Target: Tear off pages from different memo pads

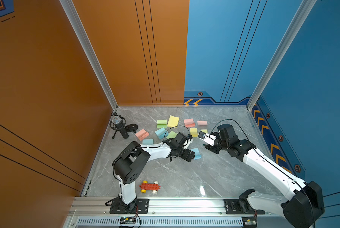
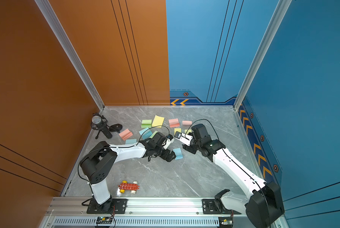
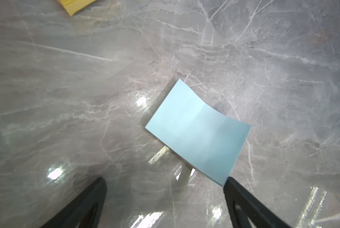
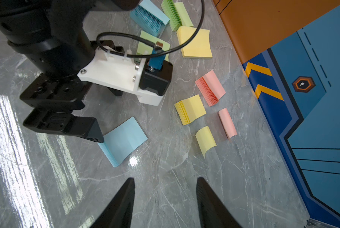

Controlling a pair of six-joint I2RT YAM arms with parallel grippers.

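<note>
A curled blue sheet (image 3: 204,129) lies on the table; it looks like a loose page. My left gripper is open above it, one fingertip against or very near the sheet's corner in the left wrist view. My right gripper stands open with bare table between its fingers. Memo pads cluster toward the back: a blue pad (image 4: 149,20), a green pad (image 4: 171,15), a large yellow pad (image 4: 194,42), a pink pad (image 4: 209,88) and a small yellow pad (image 4: 190,109). Near them rest a curled yellow page (image 4: 205,139) and a rolled pink page (image 4: 227,123).
Another pink pad (image 1: 141,134) and a flat blue page (image 1: 147,141) are at the left. A black device on a stand (image 1: 118,123) occupies the back left. By the front edge sits a red toy (image 1: 150,186). The table's front centre is clear.
</note>
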